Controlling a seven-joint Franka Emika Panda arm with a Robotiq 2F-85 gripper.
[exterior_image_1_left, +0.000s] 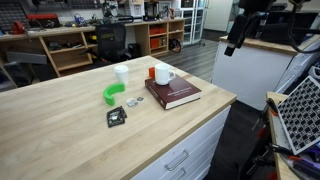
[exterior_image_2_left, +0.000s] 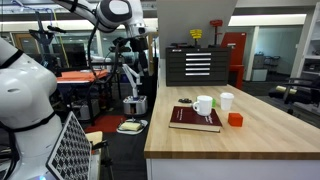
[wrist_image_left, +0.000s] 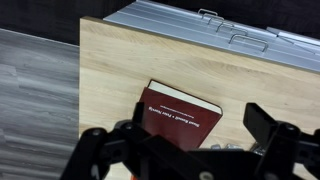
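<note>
My gripper (exterior_image_1_left: 234, 46) hangs high in the air at the right, well above the table and off its edge in exterior view 1. Its two dark fingers (wrist_image_left: 258, 122) stand wide apart in the wrist view, nothing between them. Below lies a dark red hardcover book (wrist_image_left: 180, 115), flat on the wooden table. On the book's far part rests a white mug (exterior_image_2_left: 204, 104) with a handle. Close by are a red block (exterior_image_2_left: 235, 119) and a white cup (exterior_image_2_left: 227, 101). A green curved piece (exterior_image_1_left: 113, 93) lies farther along the table.
A small black object (exterior_image_1_left: 116, 117) and some little silvery pieces (exterior_image_1_left: 134, 101) lie on the table (exterior_image_1_left: 60, 125). Drawers (exterior_image_1_left: 187, 158) are under its front edge. Much of the left tabletop is bare in exterior view 1. A dark case (exterior_image_1_left: 300, 118) stands at the right.
</note>
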